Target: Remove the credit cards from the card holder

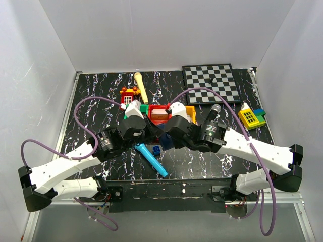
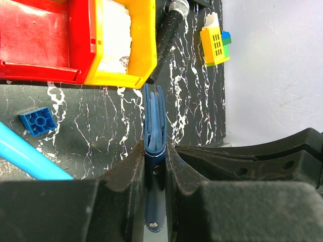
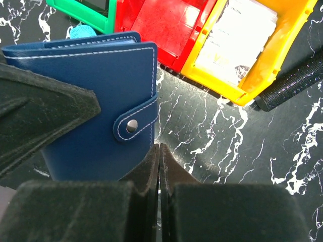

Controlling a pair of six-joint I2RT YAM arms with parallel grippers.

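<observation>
A blue card holder with a snap strap hangs upright above the table, pinched in my left gripper. In the right wrist view the holder fills the left side, a dark finger of the left gripper across it, and blue shows inside its top opening. My right gripper is shut with nothing visible between its fingers, just right of the holder's lower edge. In the top view both grippers meet over the middle of the table, largely hidden by their wrists.
Below are red and yellow bins, the yellow holding white items. A black microphone, light-blue microphone, blue brick, yellow toy and chessboard also lie on the marble table.
</observation>
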